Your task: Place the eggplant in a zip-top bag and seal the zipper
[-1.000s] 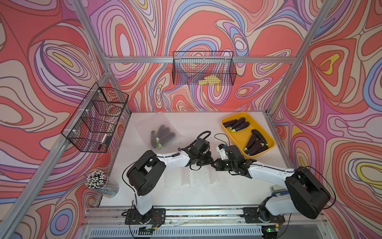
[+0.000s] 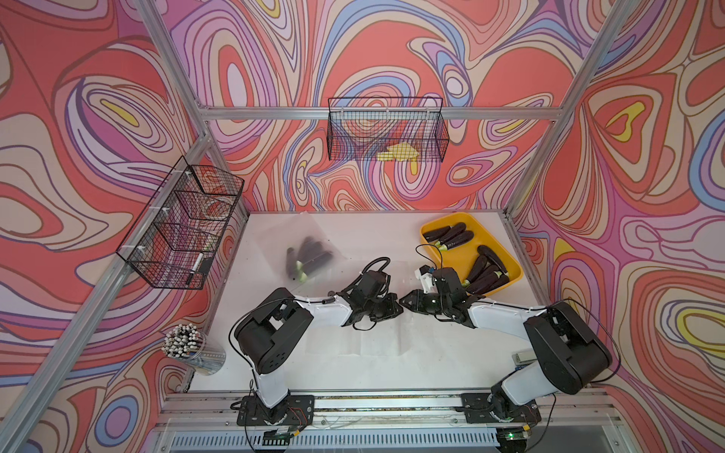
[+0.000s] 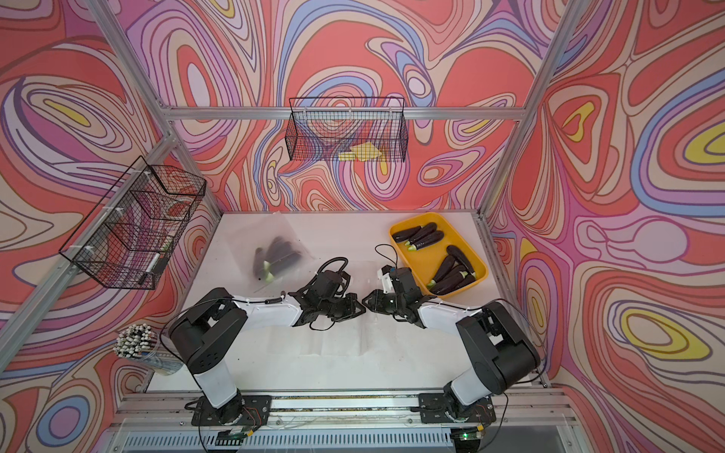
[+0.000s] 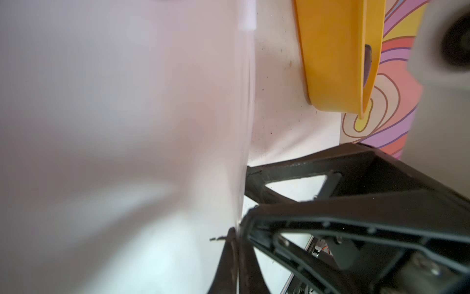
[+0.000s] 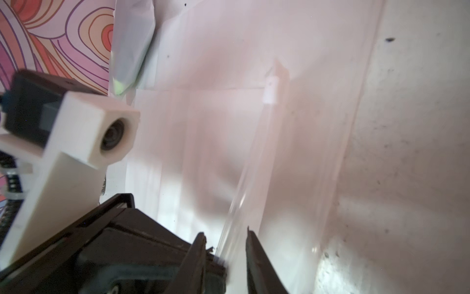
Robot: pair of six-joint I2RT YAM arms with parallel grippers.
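Observation:
A translucent zip bag lies on the white table under both grippers, its edge strip and white slider seen in the right wrist view. My left gripper is shut at that edge in the middle of the table; any bag film between its fingers is hard to tell. My right gripper faces it closely from the right, fingers slightly apart beside the edge strip. Another frosted bag at the back left holds several eggplants.
A yellow tray of eggplants stands at the back right. A cup of markers is at the front left. Wire baskets hang at the back and left. The front of the table is fairly clear.
My right gripper has moved back, away from the front edge. My left gripper has shifted slightly forward and left.

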